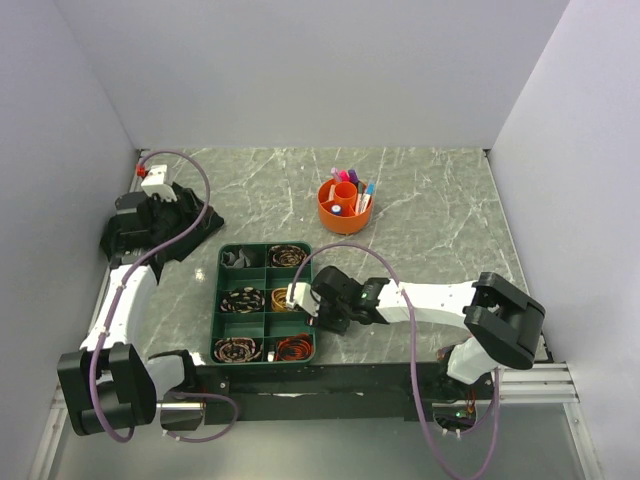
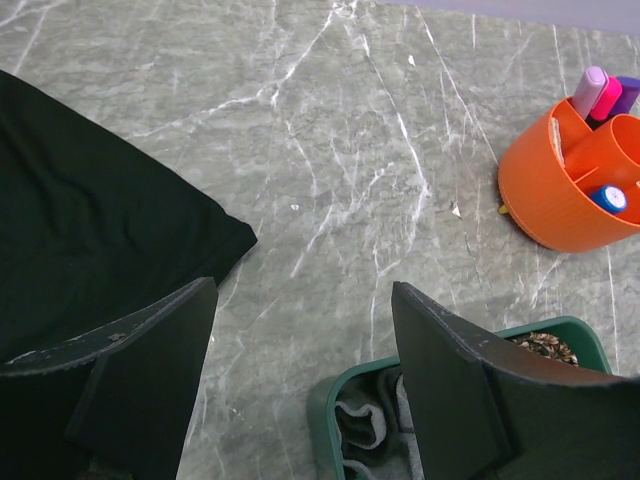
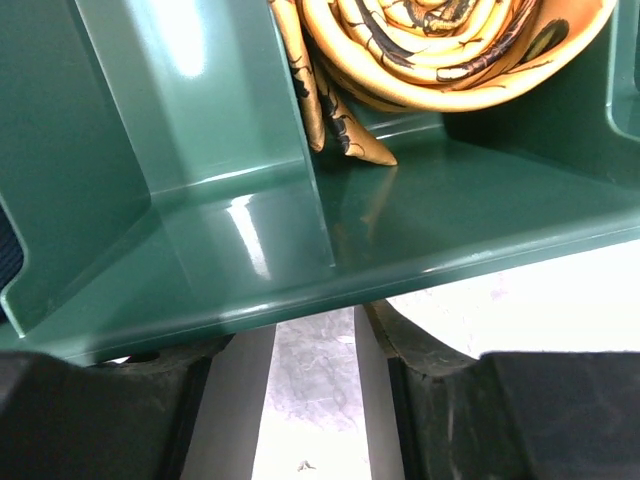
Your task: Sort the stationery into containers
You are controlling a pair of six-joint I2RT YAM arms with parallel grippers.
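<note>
The orange pen holder (image 1: 346, 222), with several markers in it, stands at the back right of centre. A green divided tray (image 1: 216, 300) of rolled cloth items lies at centre left. My right gripper is at the tray's right side. In the right wrist view its fingers (image 3: 240, 400) stand apart, bare tabletop showing between them. Their tips are tucked partly under the tray's rim, so I cannot tell if they touch anything there. Over the back left, my left gripper is open and empty.
A black cloth (image 2: 90, 220) lies under the left gripper. An orange patterned roll (image 3: 440, 50) fills a tray compartment by the right gripper, with an empty-looking compartment beside it. The tabletop (image 1: 440, 215) is clear at the back right.
</note>
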